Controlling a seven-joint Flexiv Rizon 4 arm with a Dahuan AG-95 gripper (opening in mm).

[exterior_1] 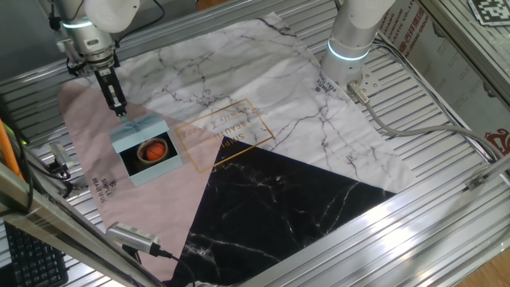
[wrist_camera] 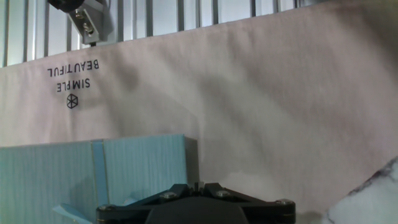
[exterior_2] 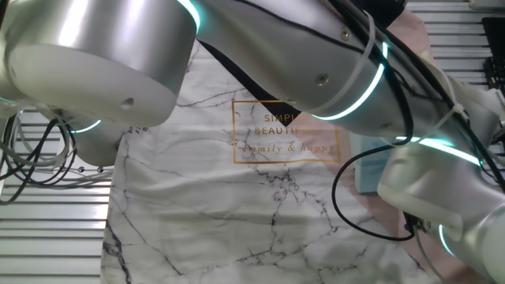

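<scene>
A light blue gift box point(exterior_1: 150, 172) sits on the pink part of the cloth, its lid point(exterior_1: 137, 127) raised at the back. Inside its dark interior is a round holder with an orange ball point(exterior_1: 156, 150) in it. My gripper point(exterior_1: 121, 115) points down just behind the lid, close to its upper edge; whether it touches cannot be told. From the wrist, the gripper appears shut, with nothing visible between its tips, beside the corner of the blue lid point(wrist_camera: 146, 163). A blue ribbon point(wrist_camera: 99, 171) crosses that lid. The arm hides most of the box point(exterior_2: 367, 172) in exterior view 2.
The marble-patterned cloth point(exterior_1: 295, 104) is otherwise clear, with wide free room right of the box. The base of my own arm point(exterior_1: 347, 60) stands at the back right. A grey camera device point(exterior_1: 134, 237) is at the front left, near a metal frame post point(exterior_1: 64, 239).
</scene>
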